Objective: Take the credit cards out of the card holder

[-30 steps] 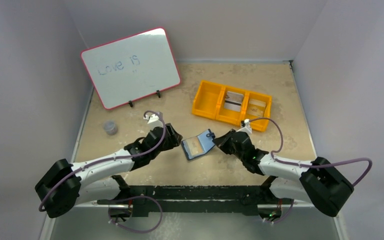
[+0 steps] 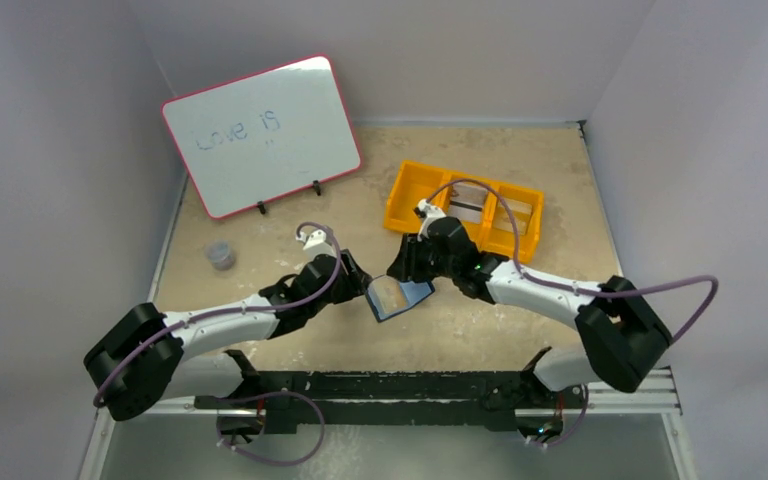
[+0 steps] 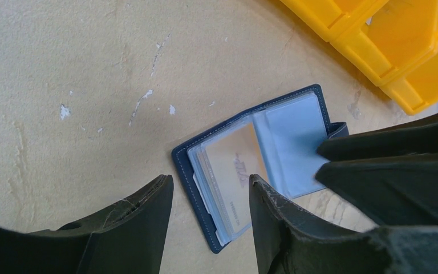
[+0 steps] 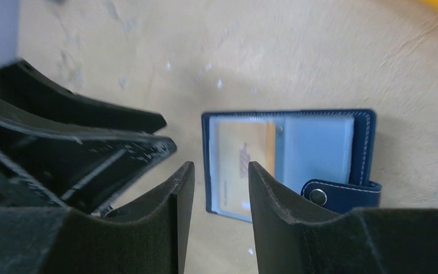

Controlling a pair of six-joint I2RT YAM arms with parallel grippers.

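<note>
An open dark-blue card holder (image 2: 400, 298) lies on the table between the grippers, with pale cards (image 3: 231, 182) in clear sleeves on one side and a snap flap (image 4: 342, 197) on the other. My left gripper is open beside and over the holder, nothing between its fingers. My right gripper hangs above the holder, its fingers part open with nothing visible between them; in the left wrist view it covers part of the right side.
An orange three-compartment tray (image 2: 415, 195) with items inside stands behind the holder. A whiteboard (image 2: 260, 140) is at the back left, a small cup (image 2: 221, 255) at the left. The front table is clear.
My right arm has swung up and left from the holder's right side to over it. The left gripper has shifted slightly right.
</note>
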